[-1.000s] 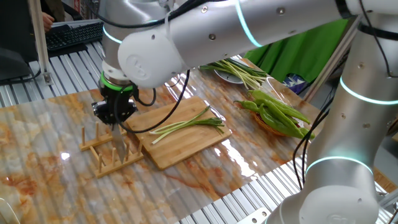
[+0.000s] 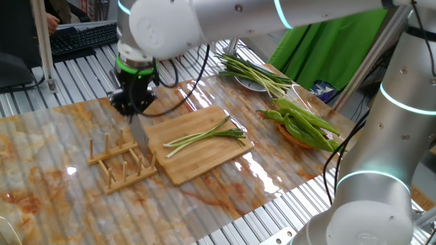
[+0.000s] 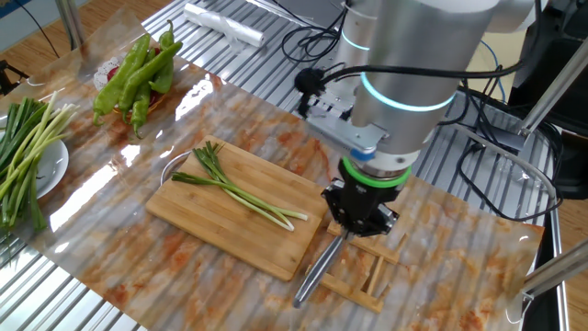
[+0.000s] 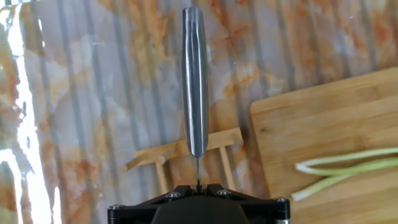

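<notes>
A knife with a metal handle (image 4: 195, 81) is in my gripper, which is shut on the thin blade just beyond the handle. Seen from exterior view 1, the blade (image 2: 139, 133) points down below the gripper (image 2: 132, 112), over the right side of a wooden pegged rack (image 2: 129, 180). The handle (image 3: 320, 273) sticks out sideways in exterior view 2. Part of the rack (image 3: 354, 295) is covered there by the knife and gripper. Whether the blade's lower end clears the pegs is hard to tell.
Beside the rack lies a wooden cutting board (image 2: 180, 171) with several scallions (image 2: 197, 139) on it. Green peppers (image 2: 303, 129) fill a basket farther right; a plate (image 2: 250, 84) of more scallions stands behind. Bare marbled tabletop (image 2: 48, 194) extends left of the rack.
The gripper has risen from low over the rack and shifted slightly right. The knife came up with it, and more of its blade now shows above the pegs.
</notes>
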